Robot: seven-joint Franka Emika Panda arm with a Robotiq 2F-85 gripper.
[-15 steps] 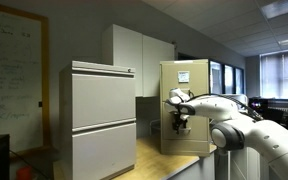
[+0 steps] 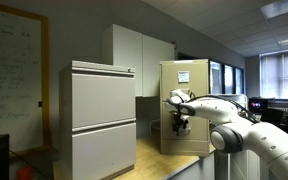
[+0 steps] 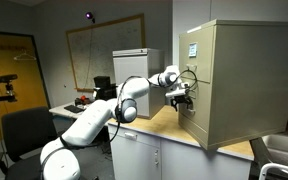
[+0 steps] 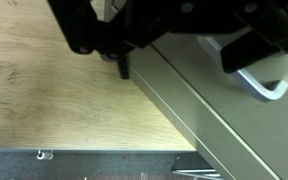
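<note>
A beige filing cabinet (image 2: 189,146) stands on the wooden counter (image 3: 164,126). Its drawer fronts face my arm in exterior view 2. Close against those fronts is my gripper (image 3: 180,102), which is open. In the wrist view a silver drawer handle (image 4: 266,88) shows at the right, near one dark finger (image 4: 242,52). The other finger (image 4: 123,66) is farther left, over the wood. Nothing shows held between them. Whether a finger touches the handle or drawer front cannot be made out.
A white two-drawer cabinet (image 2: 103,108) stands left of the beige one, with bare counter between. In exterior view 2, the counter's front edge lies just below the beige cabinet. A black chair (image 3: 24,135) is at the left.
My gripper has shifted slightly in front of the beige cabinet over the last second. Both cabinets look unmoved.
</note>
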